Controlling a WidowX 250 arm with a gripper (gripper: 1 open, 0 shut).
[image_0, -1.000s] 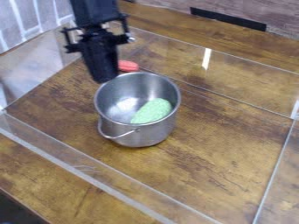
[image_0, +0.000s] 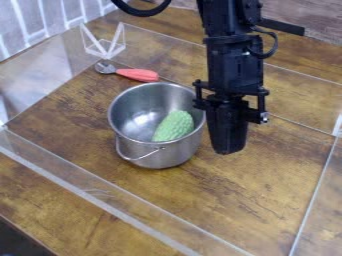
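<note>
A steel pot (image_0: 143, 150) with a wire handle stands on the wooden table, holding a light green, bumpy oblong object (image_0: 174, 126). My black gripper (image_0: 227, 130) hangs pointing down just right of the pot; whether it is open or shut, and whether anything is between its fingers, I cannot tell.
A utensil with a red handle (image_0: 138, 74) lies behind the pot, near a white wire stand (image_0: 104, 42) at the back left. Clear panels border the work area. The wooden table (image_0: 254, 200) is bare at the front and right.
My gripper has swept right and lower, from above the pot's left side to beside its right. The pot and the green object look unmoved.
</note>
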